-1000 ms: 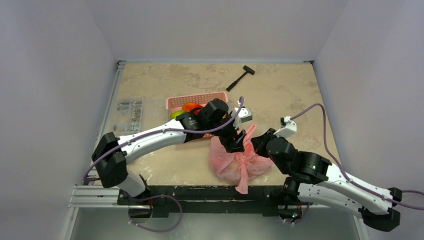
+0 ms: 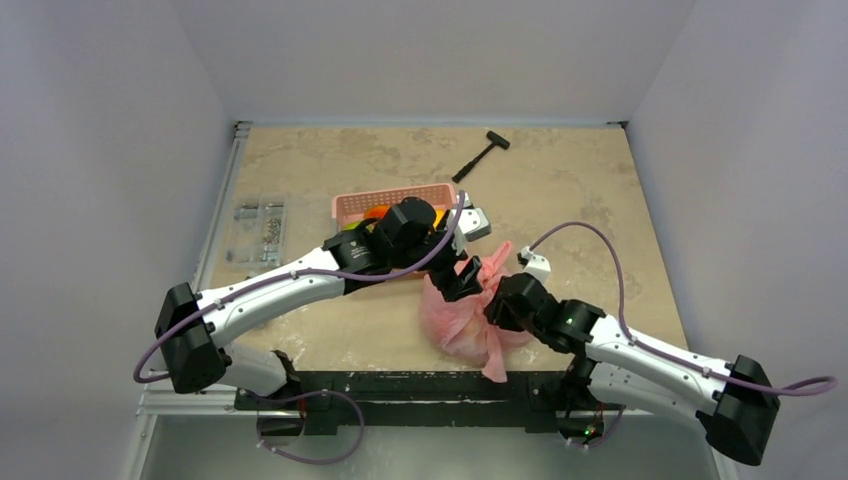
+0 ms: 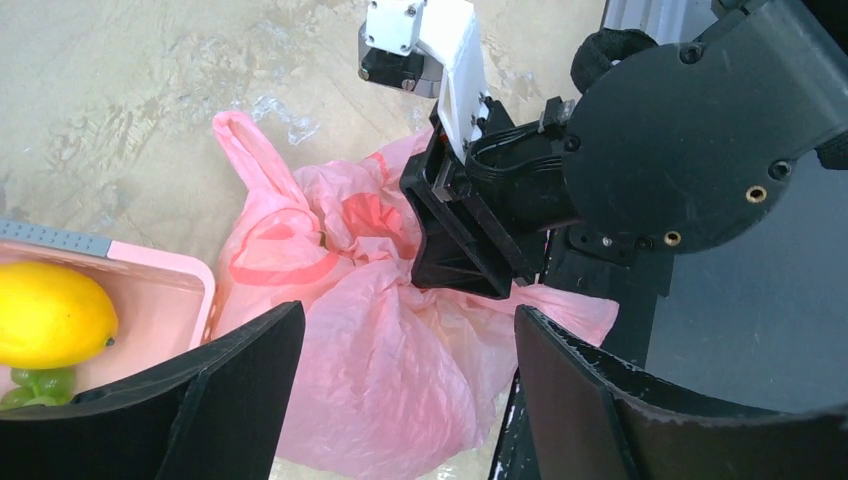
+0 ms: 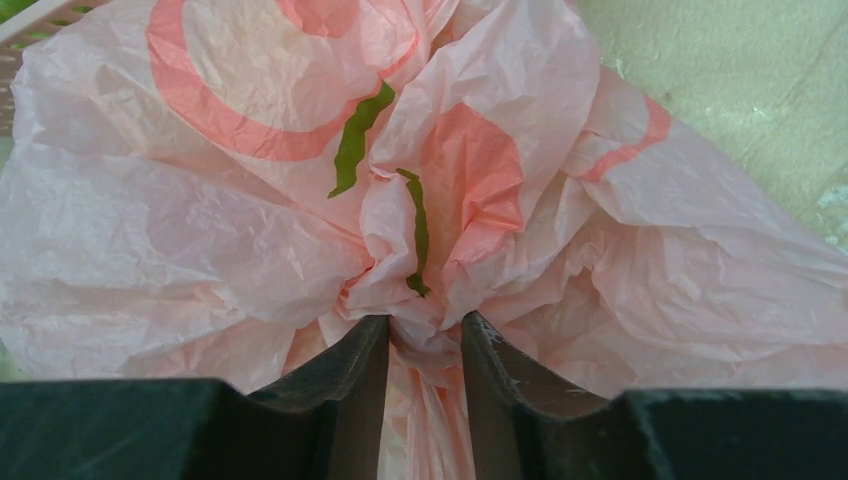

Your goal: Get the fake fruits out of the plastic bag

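Observation:
A pink plastic bag, tied and crumpled, lies near the table's front edge; whatever it holds is hidden. My right gripper has its fingertips close together, with the bag's gathered neck pinched between them and folds running into the gap. In the left wrist view, that gripper's black fingers reach down into the bag's middle. Over the bag's left side, my left gripper is open, its fingers well apart and the bag and part of the pink basket visible beneath them. A yellow lemon-like fruit and a green fruit lie in the pink basket.
Beyond the bag, a black hammer lies at the back. A clear case of small parts sits at the left. Bare table shows at the back right. Both arms are close together above the bag.
My right gripper has moved down and left onto the bag's knot, and the bag's front tail has shifted slightly right. My left arm moved a little left.

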